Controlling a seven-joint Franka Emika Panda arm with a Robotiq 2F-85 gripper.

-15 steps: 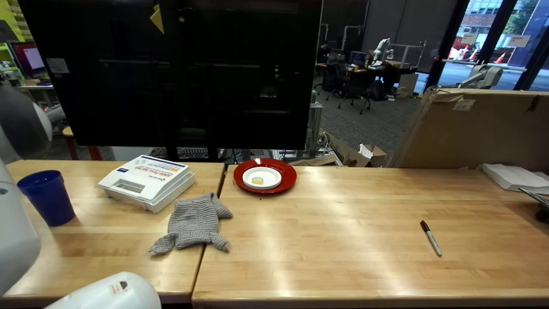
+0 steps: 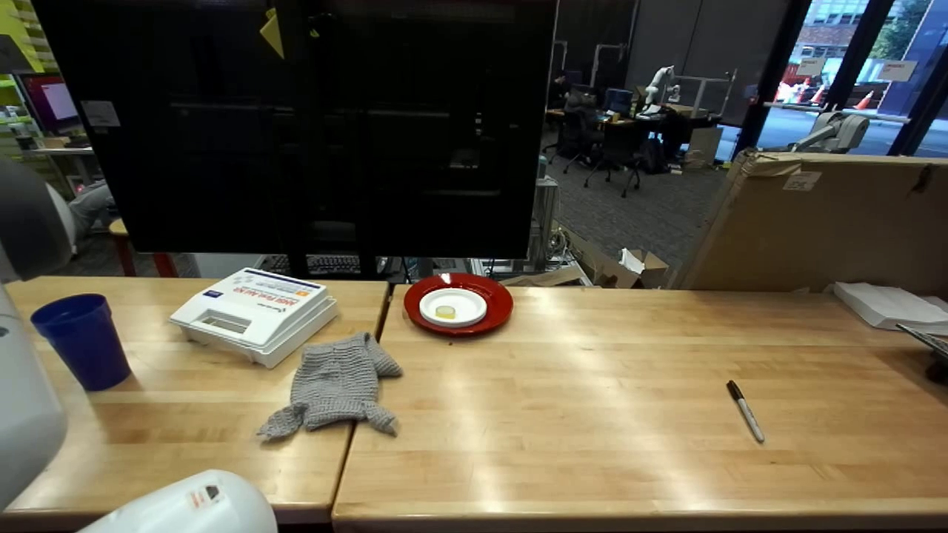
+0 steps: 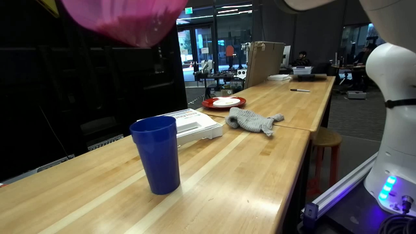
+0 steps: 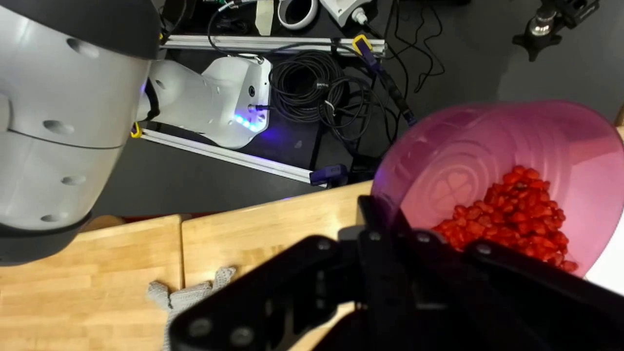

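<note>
In the wrist view, my gripper is shut on the rim of a translucent pink bowl point(image 4: 576, 137). The bowl is tipped, with a pile of small red pieces point(image 4: 517, 219) gathered along its lower side. Its pink underside point(image 3: 128, 21) hangs at the top of exterior view 2, higher than the blue cup point(image 3: 158, 156). That cup stands upright on the table; exterior view 1 shows it at the left point(image 2: 84, 342), but neither bowl nor gripper is visible there.
Near the cup lies a white first aid case point(image 2: 258, 306). A crumpled grey knitted cloth point(image 2: 338, 386) lies across the table seam. Farther right are a red plate point(image 2: 498, 311) bearing a small white plate point(image 2: 475, 306), then a marker point(image 2: 746, 411) on mostly bare wood.
At the left edge of exterior view 1, the upper part of my arm has shifted slightly left. The objects on the table have stayed in place.
</note>
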